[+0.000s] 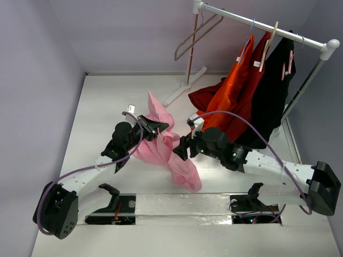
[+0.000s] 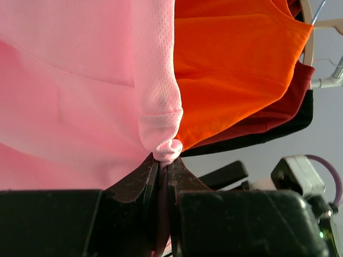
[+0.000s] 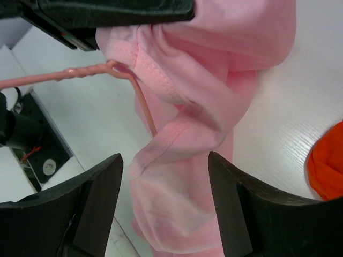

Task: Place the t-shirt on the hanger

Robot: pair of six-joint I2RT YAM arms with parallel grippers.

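Note:
My left gripper (image 1: 159, 128) is shut on the pink t-shirt (image 1: 181, 170), which hangs bunched from it in the middle. In the left wrist view the gathered pink fabric (image 2: 158, 107) runs into the fingers. In the right wrist view a pink hanger (image 3: 48, 78) reaches into the shirt’s folds (image 3: 187, 214), below the left gripper’s fingers. My right gripper (image 1: 186, 147) stands open just right of the shirt, its fingers apart below the folds in its wrist view, with no fabric clearly held.
A rack (image 1: 257, 24) holds an empty grey hanger (image 1: 187, 38) at left and orange (image 1: 230, 80), dark red and black garments at right. The orange garment hangs close behind my right gripper. Bare table (image 1: 102, 96) lies at the back left.

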